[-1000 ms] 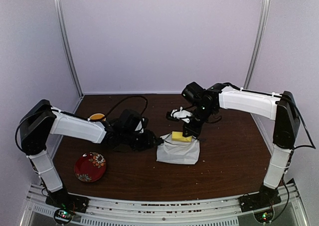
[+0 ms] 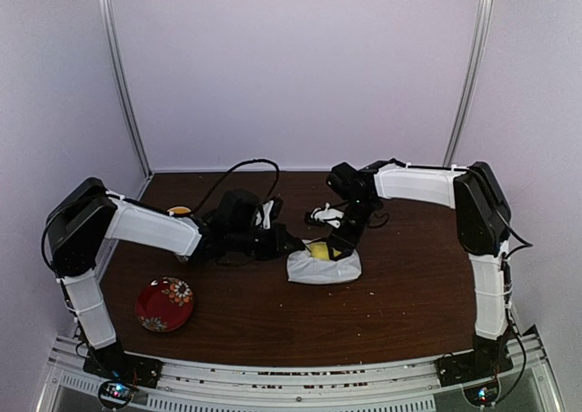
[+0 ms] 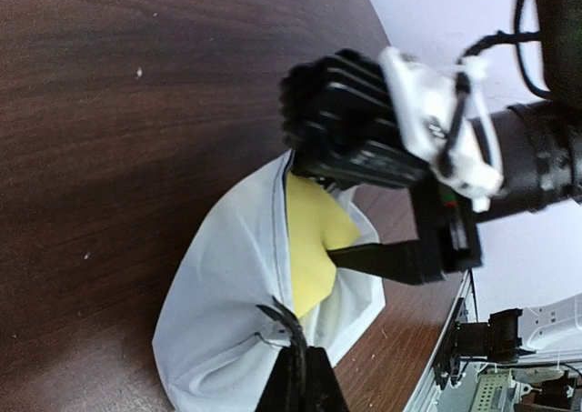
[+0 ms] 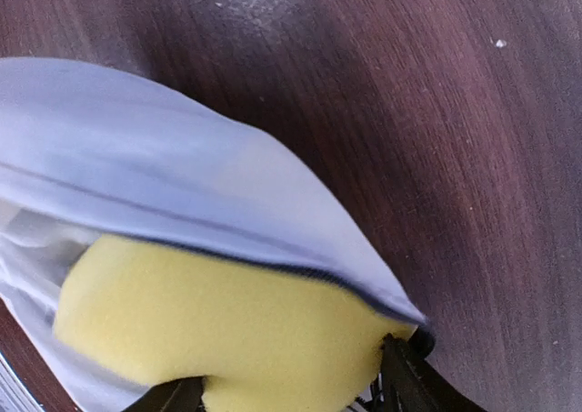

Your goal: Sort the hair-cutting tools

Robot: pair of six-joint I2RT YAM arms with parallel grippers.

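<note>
A white pouch (image 2: 324,268) with a dark-edged mouth lies on the table between the arms. My left gripper is shut on the pouch's thin edge, which runs to its fingertips in the left wrist view. Inside the pouch mouth sits a soft yellow block (image 4: 227,326), like a sponge, mostly within the fabric. My right gripper is open over it, its fingers (image 3: 377,259) pushed into the mouth. One finger dents the yellow block; the other is close by the pouch edge. No hair cutting tools can be made out.
A red flowered bowl (image 2: 165,305) stands at the front left. Behind the left forearm an orange-rimmed item (image 2: 179,211) is partly hidden. Free table lies in front of the pouch and to its right.
The right gripper has moved down and toward the back, and the yellow block has sunk deeper into the pouch. The left gripper has shifted slightly up and right, the pouch edge with it.
</note>
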